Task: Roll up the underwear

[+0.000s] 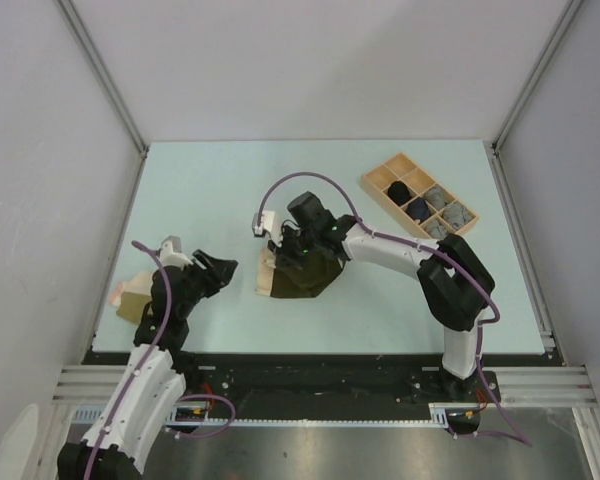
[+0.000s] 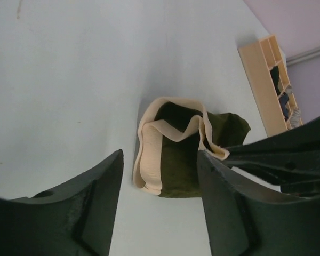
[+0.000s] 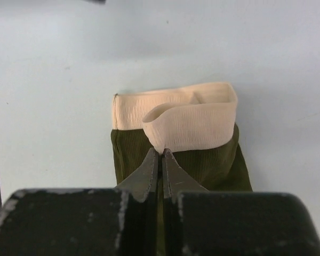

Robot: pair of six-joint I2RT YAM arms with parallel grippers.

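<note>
The underwear [image 1: 292,284] [image 2: 176,170] [image 3: 128,149], dark olive with a pale waistband [image 2: 152,160] [image 3: 189,125], lies mid-table, partly folded over at the band. My right gripper [image 1: 275,250] is over it, shut, its fingertips at the folded band; whether fabric is between them is unclear. My left gripper [image 1: 225,270] stands open to the left of the underwear, nothing between its fingers.
A wooden divided box [image 1: 388,170] [image 2: 256,64] with dark and grey rolled items stands at the back right. Pale and olive cloths [image 1: 130,290] lie at the left edge, partly under my left arm. The back middle is clear.
</note>
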